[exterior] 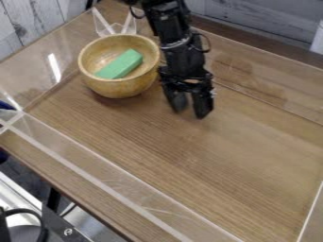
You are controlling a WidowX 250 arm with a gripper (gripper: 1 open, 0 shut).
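My black gripper (186, 93) hangs from the top centre on its dark arm, low over the wooden table (190, 180), just right of a yellow bowl (108, 85). Its fingers are dark and blurred, and I see no object clearly held in them. A green block (119, 64) lies in the bowl.
A white pointed object (111, 22) stands behind the bowl. Cables (25, 210) lie at the lower left edge. The right and front parts of the table are clear.
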